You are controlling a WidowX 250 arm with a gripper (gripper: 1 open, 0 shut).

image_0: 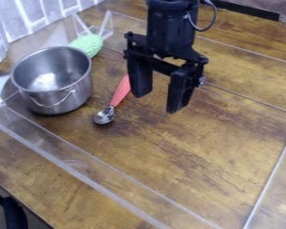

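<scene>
My black gripper (157, 94) hangs over the middle of the wooden table (199, 170), its two fingers spread apart with nothing visible between them. Just left of it lies a spoon with a red handle (121, 89) and a metal head (105, 116). A steel bowl (50, 78) stands at the left. A pale green item (86, 45) lies behind the bowl.
Clear plastic edging runs along the left and right sides of the table. The front and right of the wooden surface are clear.
</scene>
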